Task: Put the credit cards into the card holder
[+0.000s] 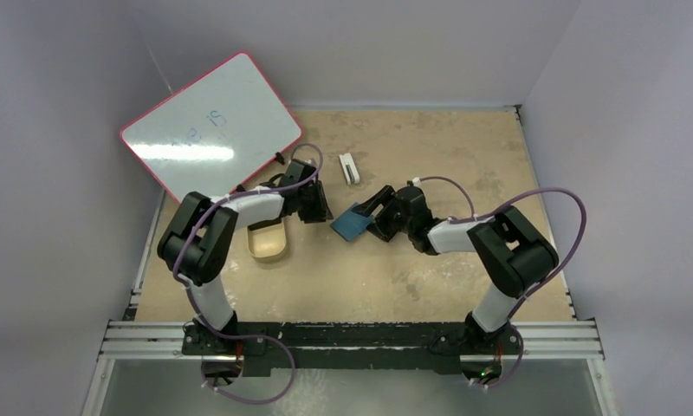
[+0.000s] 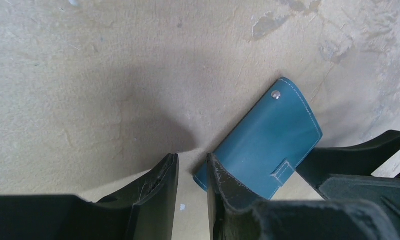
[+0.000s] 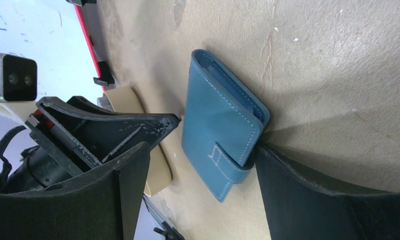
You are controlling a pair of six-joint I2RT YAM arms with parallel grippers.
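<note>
The blue card holder [image 1: 351,224] lies on the table between the two grippers. In the right wrist view, the stitched holder [image 3: 220,115] shows a gaping pocket along its upper right edge and a small strap at its lower corner. My right gripper is open wide, one finger beside or touching the strap corner. My left gripper is a little open, its fingertips left of the holder [image 2: 268,137], with bare table showing in the narrow gap. One left fingertip overlaps the holder's near corner in that view. I can make out no credit cards.
A beige tray [image 1: 268,254] sits below the left arm. Behind the holder lies a small white object [image 1: 349,168]. A whiteboard [image 1: 213,130] with a red rim leans at the back left. The table's right side and front middle are clear.
</note>
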